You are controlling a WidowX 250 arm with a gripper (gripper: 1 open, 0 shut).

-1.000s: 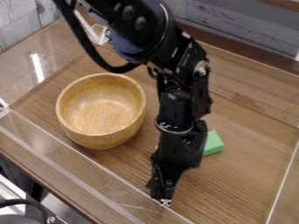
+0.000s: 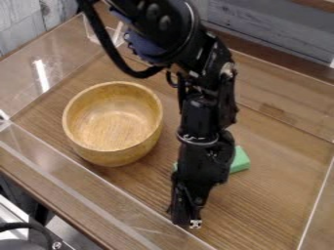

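Note:
My black gripper (image 2: 187,213) reaches down from the top centre to the wooden board at the lower middle, its fingertips low on the surface near the front edge, shut with nothing visible between them. Behind it, a green block (image 2: 237,158) sits on the board, partly hidden by the gripper. A wooden bowl (image 2: 112,120) stands left of the gripper, apart from it.
The wooden board (image 2: 280,186) has free room to the right and behind. Its raised left side shows a clear edge strip, and a pale wall (image 2: 268,29) runs along the back. A dark cable lies at the lower left corner.
The gripper has shifted slightly over the last second, its upper body tilting a little and its fingertips staying low near the front. The bowl has not visibly moved.

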